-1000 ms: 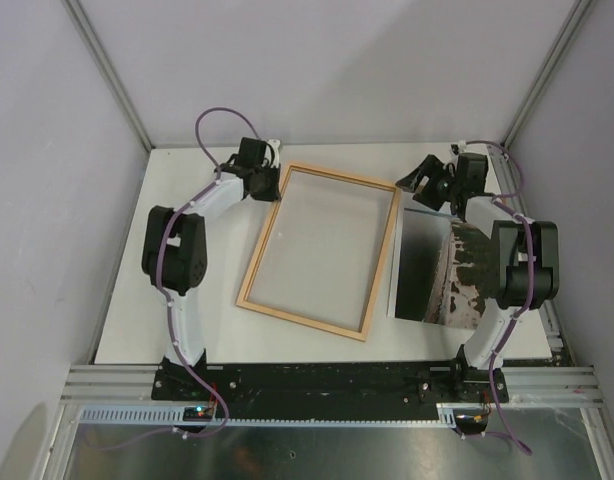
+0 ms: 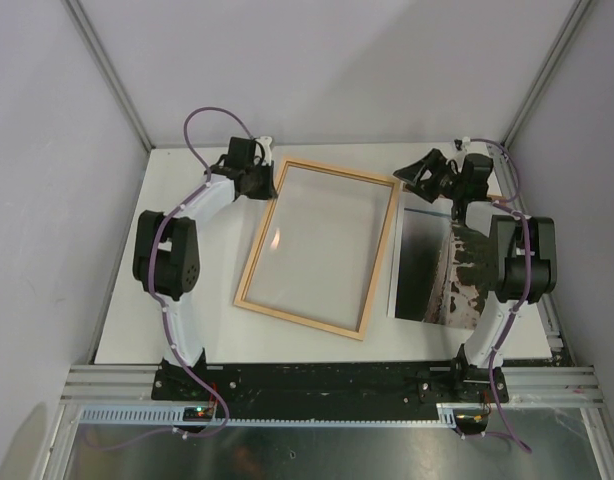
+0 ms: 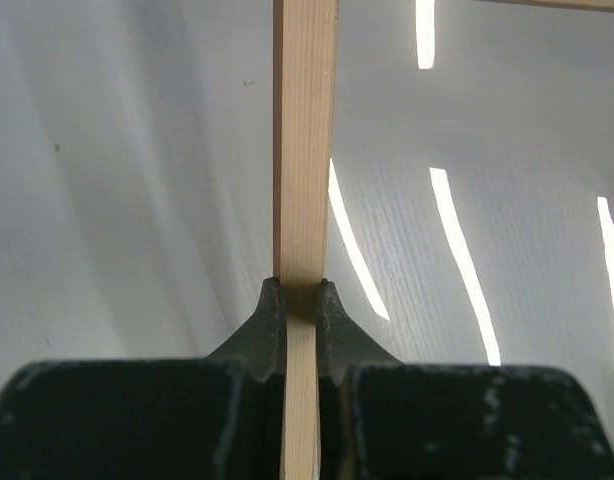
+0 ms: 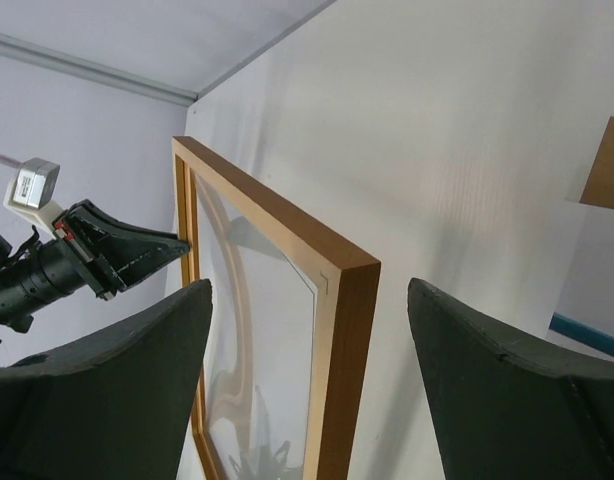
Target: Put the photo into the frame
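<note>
A light wooden frame (image 2: 373, 267) with a clear pane lies slightly turned in the middle of the table. My left gripper is shut on its left side bar near the top corner, as the left wrist view shows. The photo (image 2: 432, 268), a dark picture with a pale brown strip, lies to the right of the frame, partly under the right arm. My right gripper (image 2: 419, 172) stands open near the frame's top right corner; in the right wrist view that corner sits between the open fingers, lower down.
The table (image 2: 137, 320) is clear at the left and front. Walls (image 2: 307, 70) surround the table at the back and both sides.
My left gripper and the frame have shifted slightly to the left. My right gripper has moved a little, staying near the frame's top right corner.
</note>
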